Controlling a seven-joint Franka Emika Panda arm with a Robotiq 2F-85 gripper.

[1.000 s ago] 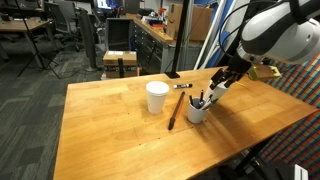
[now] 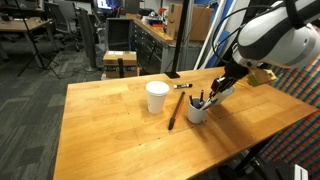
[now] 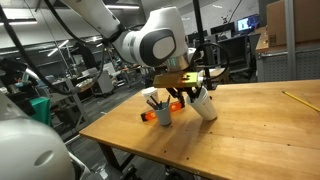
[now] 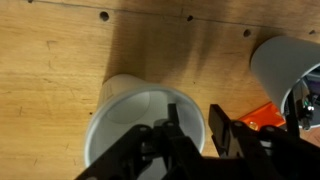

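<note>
A white cup (image 4: 128, 105) fills the lower middle of the wrist view, its open mouth toward the camera. My gripper is open around the cup's rim, one dark finger (image 4: 164, 134) over the inside and the other outside, with a gap between them. In exterior view 2, the cup (image 3: 208, 107) leans a little, close to the tabletop under my gripper (image 3: 192, 91). Exterior view 1 shows the cup (image 2: 219, 95) partly covered by the arm; whether its base touches the table is unclear.
A grey holder with pens (image 2: 197, 113) stands right beside the cup. An orange-red tool (image 2: 176, 112) lies beyond it, and another white cup (image 2: 157, 96) stands farther off. The wooden table (image 2: 105, 125) has wide free room on the left in exterior view 1.
The gripper has shifted slightly down and to the left in exterior view 1, and the white cup slightly toward the right. The pen holder, orange-red tool and other cup stay where they were.
</note>
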